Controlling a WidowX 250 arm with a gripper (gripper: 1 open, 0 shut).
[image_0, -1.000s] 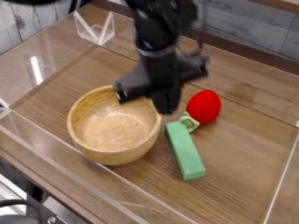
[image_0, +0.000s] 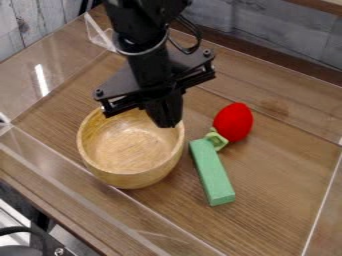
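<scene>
My black gripper (image_0: 139, 100) hangs over the back rim of a shallow wooden bowl (image_0: 130, 158) in the camera view's middle left; its fingertips are small and dark, and I see nothing held in it. To the right of the bowl lie a long light-green block (image_0: 213, 172) and a red object (image_0: 234, 121) with a pale green part at its lower left.
The wooden tabletop (image_0: 269, 200) is clear at the right and along the far left. A dark cable shows at the lower left corner, off the table's edge. A grey wall stands at the upper left.
My gripper has moved left at about the same height, from further right near the red object. The bowl, green block and red object look unmoved.
</scene>
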